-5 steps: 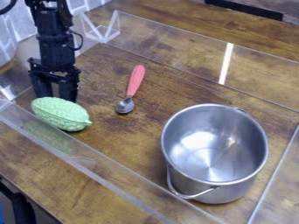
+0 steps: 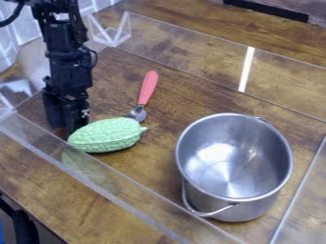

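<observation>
My black gripper [image 2: 67,116] is low at the left of the camera view, just behind a pale green, bumpy oval vegetable toy [image 2: 105,135] lying on the wooden surface. The fingertips are partly hidden behind it, so I cannot tell whether they hold it. A spoon with a pink handle [image 2: 148,88] lies to the right, its metal end beside the green toy. A large steel pot [image 2: 232,157] stands at the right.
Clear plastic walls border the wooden work area [image 2: 192,91], including along the front left near my gripper. The wood between the spoon and the back wall is bare.
The green toy has shifted right toward the spoon and turned so its tip points up and right. My gripper has moved slightly down and to the right.
</observation>
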